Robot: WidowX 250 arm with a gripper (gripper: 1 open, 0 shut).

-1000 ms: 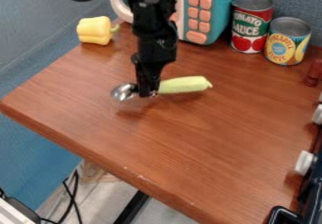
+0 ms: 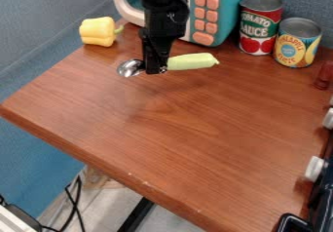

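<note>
My black gripper (image 2: 155, 66) hangs over the back part of the wooden table (image 2: 156, 138). Right at its fingertips is a shiny metal spoon (image 2: 129, 68), its bowl to the left and its thick pale yellow-green handle (image 2: 196, 61) reaching out to the right. The fingers are shut on it, but whether it is lifted or resting is hard to tell.
A toy microwave (image 2: 220, 7), a tomato sauce can (image 2: 259, 26) and a yellow can (image 2: 297, 46) stand at the back. A yellow pepper (image 2: 99, 31) sits back left, a small red bottle (image 2: 325, 76) at right. Black appliance (image 2: 313, 207) front right. Middle is clear.
The gripper and the spoon, with its pale handle, have moved together, higher in the view.
</note>
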